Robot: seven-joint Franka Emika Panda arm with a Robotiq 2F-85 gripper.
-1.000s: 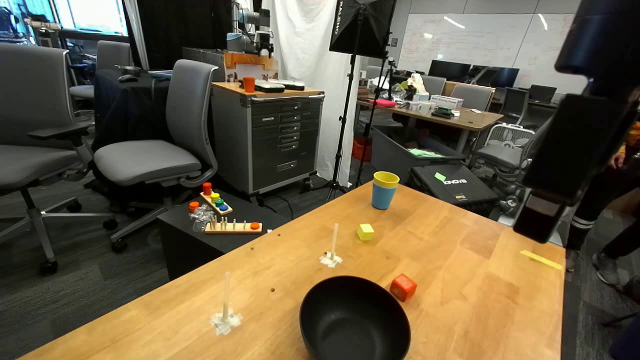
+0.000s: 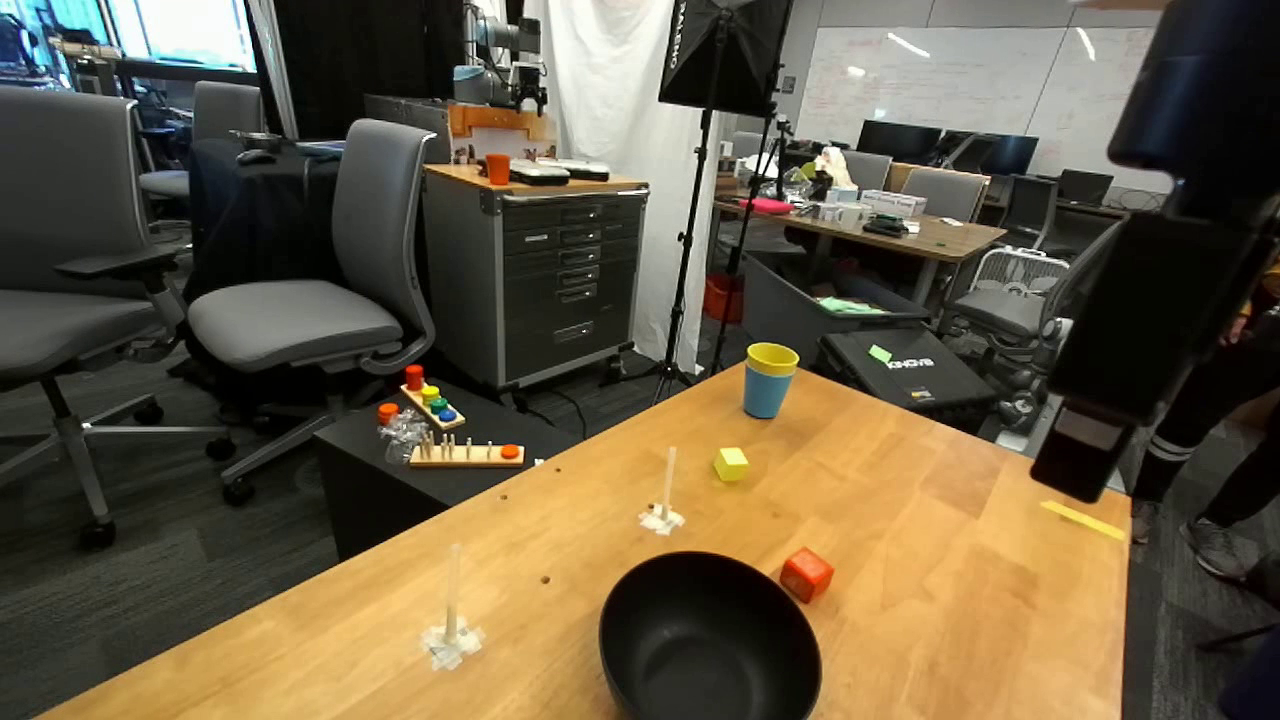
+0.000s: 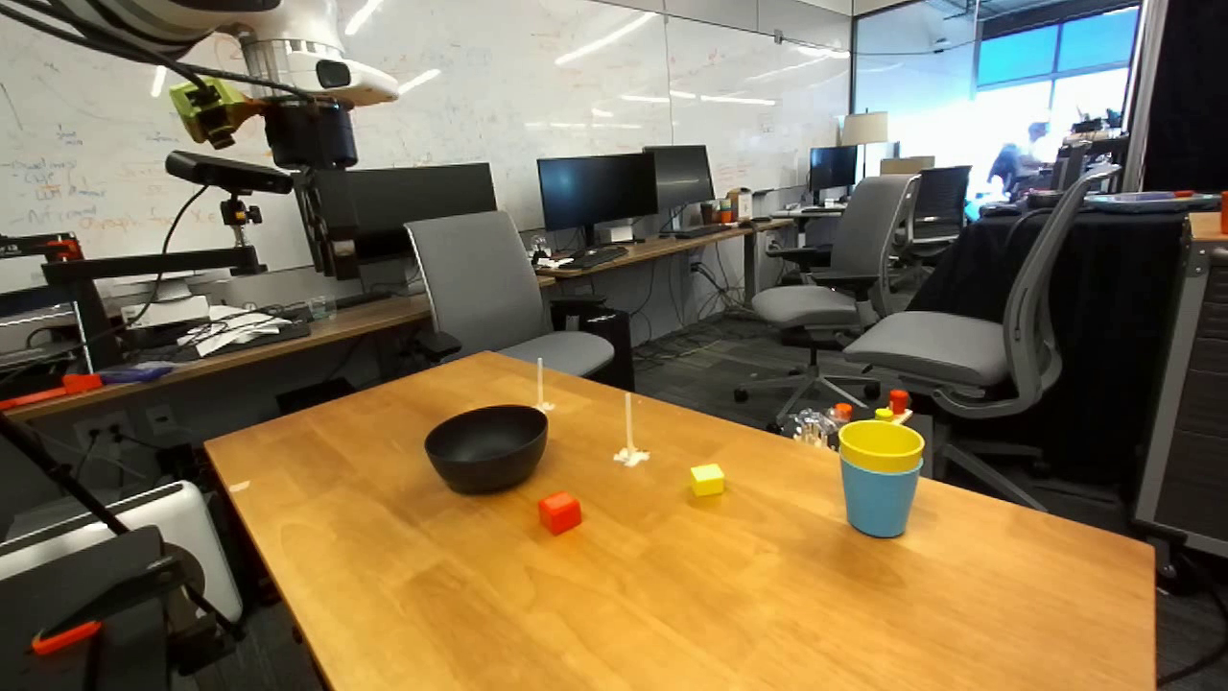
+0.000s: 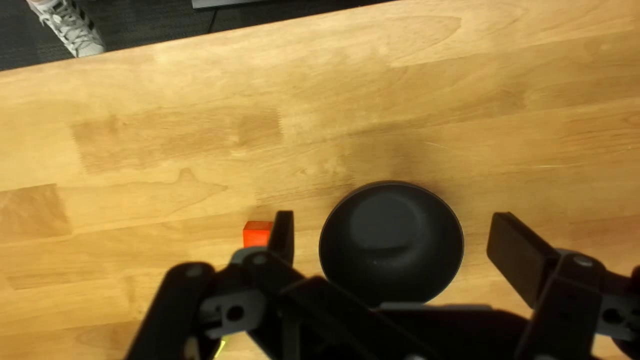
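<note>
My gripper hangs well above the table, its two black fingers wide apart with nothing between them. Beneath it in the wrist view lies an empty black bowl [image 4: 390, 240]. A red block [image 3: 559, 512] sits on the wood beside the bowl; in the wrist view the left finger partly covers it. Farther along the table is a yellow block [image 2: 731, 464]. Past that stands a blue cup [image 3: 881, 499] with a yellow cup [image 3: 882, 439] nested in its top.
Two thin upright pegs, a nearer peg [image 2: 452, 598] and a farther peg [image 2: 669, 486], are taped near one table edge. A strip of yellow tape [image 2: 1082, 520] marks the opposite side. Much of the table [image 3: 714, 610] is bare. Someone's shoe [image 4: 72, 30] shows beyond the edge.
The gripper has shifted slightly in exterior view 1, its lower end a little lower and to the right. Blocks, bowl and cups have stayed put.
</note>
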